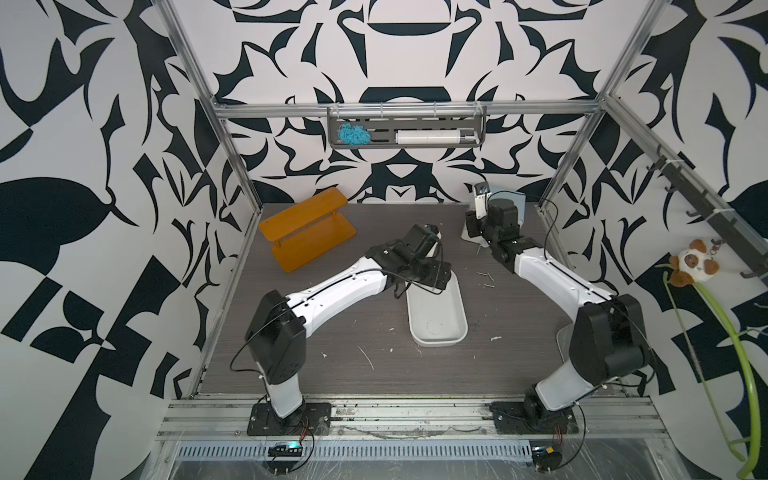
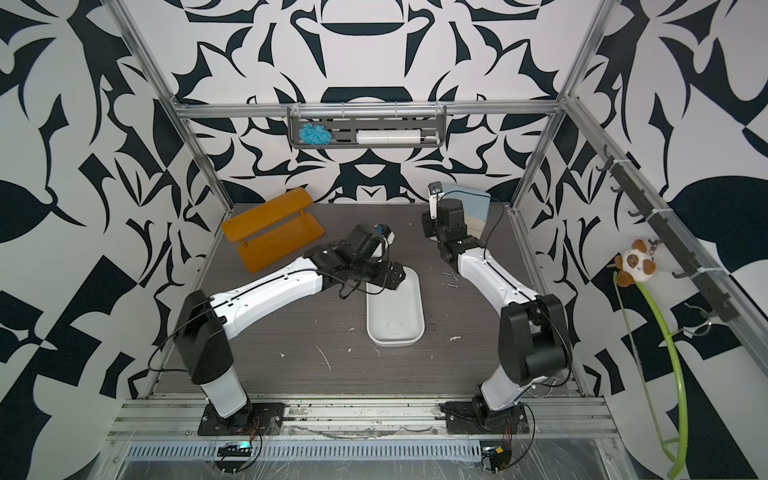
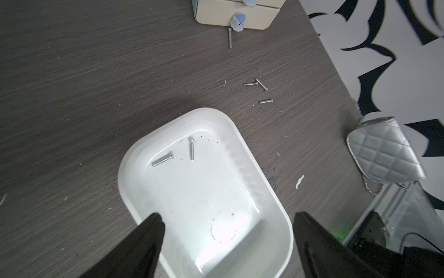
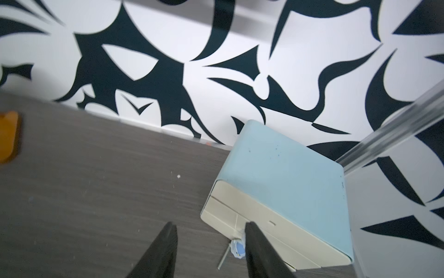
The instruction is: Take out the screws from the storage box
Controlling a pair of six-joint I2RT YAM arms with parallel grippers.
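My left gripper hangs open over the white tray (image 3: 263, 194), empty between its fingers; two screws (image 3: 161, 159) lie in the tray's far end. Beyond it, several loose screws (image 3: 266, 101) lie on the table, one in front of the blue and cream storage box (image 3: 235, 14) at the back right. In the right wrist view my right gripper is part open, its fingers apart with nothing seen between them, near the storage box (image 4: 282, 180) and a screw (image 4: 223, 257) by its front.
An orange stand (image 1: 308, 244) stands at the back left. A silver quilted bag (image 3: 383, 148) lies at the right side. The middle back of the table (image 4: 101, 185) is clear.
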